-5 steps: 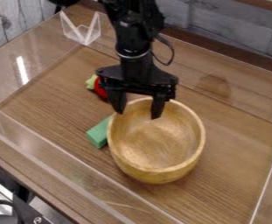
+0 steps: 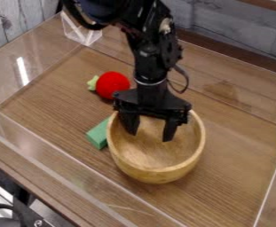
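Observation:
The black gripper [image 2: 150,122] hangs from the arm at the top, low over the far part of a tan wooden bowl [image 2: 152,160], fingers open and pointing down. Left of the gripper lies a red round object [image 2: 113,85] with a small pale green piece beside it. A green block [image 2: 98,136] lies just left of the bowl, partly hidden by it.
A clear plastic container [image 2: 82,27] stands at the back left. The wooden table [image 2: 230,133] is mostly clear on the right and left. A black cable lies at the bottom left corner.
The gripper has shifted slightly right and toward the front from its place a second ago and now stands more over the bowl's middle. The bowl has moved slightly left.

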